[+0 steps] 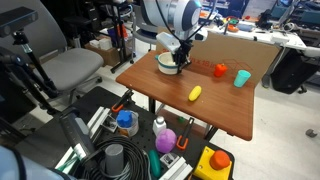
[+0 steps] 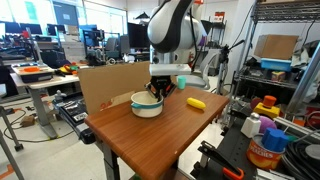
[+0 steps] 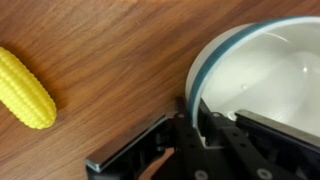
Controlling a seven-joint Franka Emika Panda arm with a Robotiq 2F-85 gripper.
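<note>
A white bowl with a blue-green rim stands upright on the wooden table; it also shows in exterior view 1 and fills the right of the wrist view. At its rim, on the side nearer the yellow corn, is my gripper, pointing down. The wrist view has the gripper's fingers partly apart, with the rim running down between them. Whether either finger touches the bowl is not clear. The yellow corn lies apart on the bare wood.
Farther along the table are a red object and a turquoise cup. The table is clear around the corn. A crowded black bench with bottles, a purple ball and cables lies in front.
</note>
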